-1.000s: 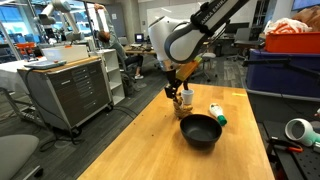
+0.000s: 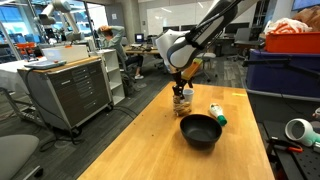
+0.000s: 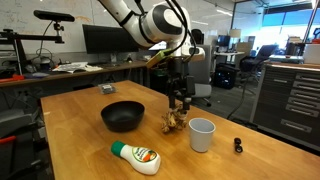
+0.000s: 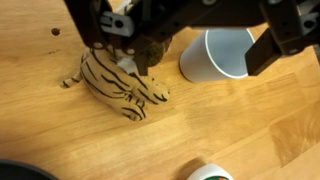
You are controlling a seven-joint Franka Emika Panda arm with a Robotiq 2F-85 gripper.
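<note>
A striped plush tiger (image 4: 125,92) lies on the wooden table, below my gripper (image 3: 183,103) in the second exterior view. My fingers stand open; in the wrist view, one dark finger (image 4: 118,28) overlaps the toy's upper part, and the other finger is to the right, over the cup's side. Whether the toy is touched cannot be told. Right beside the toy stands a white cup (image 3: 201,135), upright with its mouth showing in the wrist view. Part of the plush is hidden behind the finger.
A black bowl (image 2: 201,130) sits on the near side of the toy. A white bottle with a green cap (image 3: 135,156) lies on its side nearby. Two small dark items (image 3: 238,145) are beyond the cup. Much of the table (image 2: 140,150) is bare.
The arm has shifted slightly to the right in the first exterior view, and its gripper now covers more of the cup there. The bowl and bottle have stayed in place.
</note>
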